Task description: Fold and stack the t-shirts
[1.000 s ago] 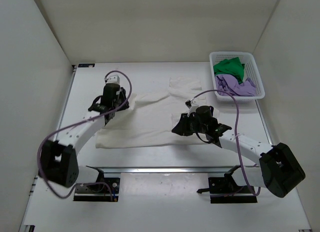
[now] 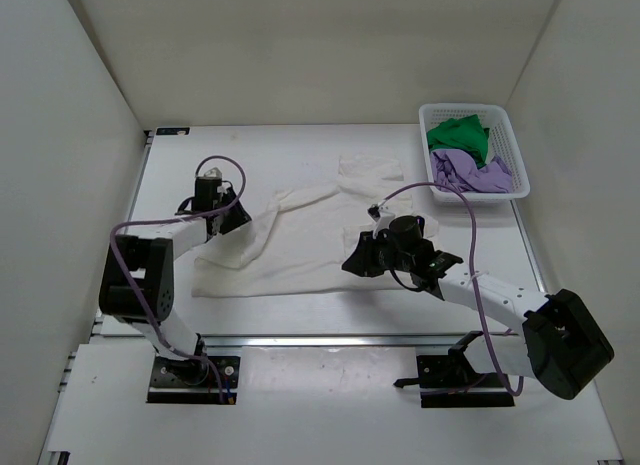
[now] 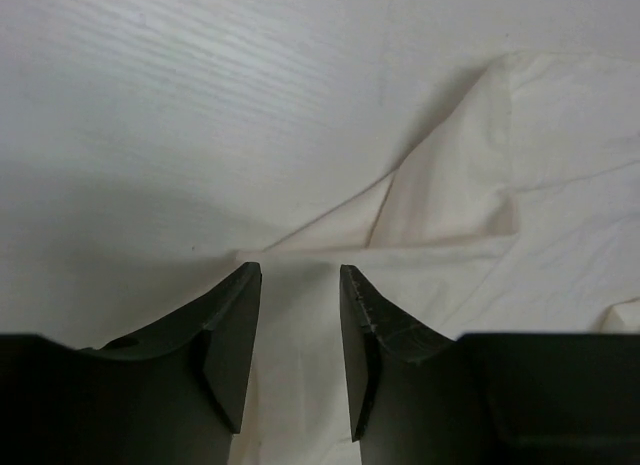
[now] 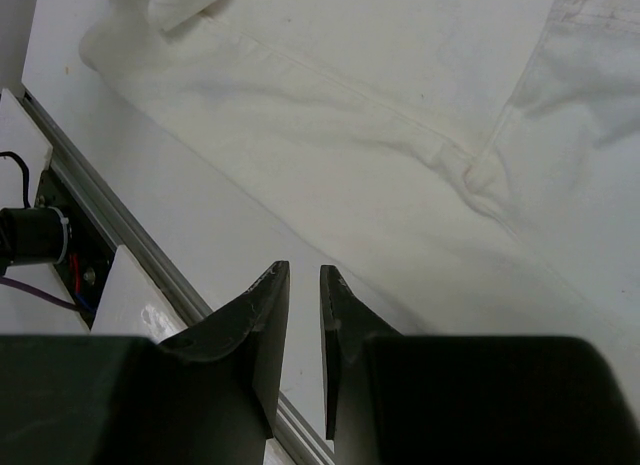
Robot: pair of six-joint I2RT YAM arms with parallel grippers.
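A cream-white t-shirt (image 2: 310,235) lies spread on the white table, with wrinkles and a folded-over part on its left. My left gripper (image 2: 240,221) is over the shirt's upper left part. The left wrist view shows its fingers apart, the shirt's edge (image 3: 400,275) in front of and below them, with no cloth visibly pinched. Over the shirt's right part, near its front edge, is my right gripper (image 2: 354,269). A narrow gap parts its fingers in the right wrist view, showing bare table between them and shirt cloth (image 4: 340,175) beyond.
A white basket (image 2: 513,150) at the back right holds a green cloth (image 2: 460,135) and a purple cloth (image 2: 470,173). Bare table (image 2: 250,145) lies behind the shirt. A metal rail (image 2: 320,341) runs along the front edge.
My left gripper has come down toward the shirt's left part, after shifting left from its earlier place. The right arm stays nearly still, and the shirt's left part has changed shape.
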